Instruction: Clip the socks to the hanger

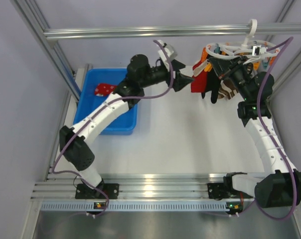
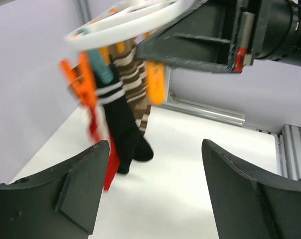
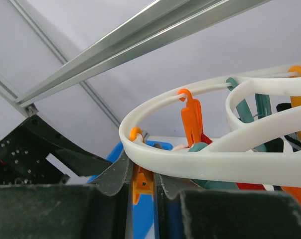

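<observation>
The white round hanger (image 1: 232, 50) hangs from the rail with red, black and striped socks (image 2: 120, 124) on its coloured clips. My right gripper is shut on an orange clip at the hanger's near rim, seen also in the left wrist view (image 2: 155, 79). My left gripper (image 1: 175, 74) stands open a little left of the hanger, nothing between its fingers.
A blue bin (image 1: 105, 119) at the left holds a red spotted sock (image 1: 104, 88). The metal rail (image 1: 140, 31) spans the back above the arms. The middle floor is clear.
</observation>
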